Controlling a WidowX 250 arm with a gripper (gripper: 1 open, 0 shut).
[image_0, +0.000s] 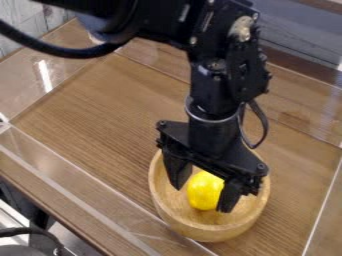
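My black gripper (201, 180) hangs low inside a wooden bowl (201, 224), open, with its two fingers on either side of a yellow object (206, 197). The yellow object sits on the bowl's floor and is partly hidden by the fingers; whether they touch it I cannot tell.
The bowl stands on a wooden tabletop (94, 120), with clear room to the left and behind. Transparent walls or edges run along the near left and the right. A black cable curves near the lower left corner.
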